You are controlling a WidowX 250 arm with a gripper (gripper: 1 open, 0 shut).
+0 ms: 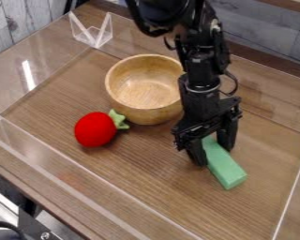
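The black robot arm reaches down from the top to the right of centre, its gripper (206, 132) low over a green block (219, 170). The block lies on the wooden table, its upper end partly hidden under the fingers. The fingers are dark and overlap the block, so their opening cannot be made out.
A tan wooden bowl (138, 86) sits at the upper left of the gripper. A red tomato-like object (97, 128) with green leaves lies to the left. The front of the table (78, 197) is clear, but a clear plastic holder stands at the far left.
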